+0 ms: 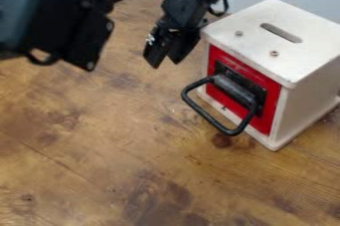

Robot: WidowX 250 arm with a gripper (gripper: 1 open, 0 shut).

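A white wooden box stands at the right, with a slot and screws on top and a red front holding a black door panel with a black loop handle. My dark gripper hangs at upper centre, left of the box and above the handle, clear of it. Its fingertips are dark and small; how far apart they stand is hard to tell. Nothing shows held.
A wooden table is clear across the left and front. A pale wall runs behind the box at the upper right. The dark arm covers the upper left.
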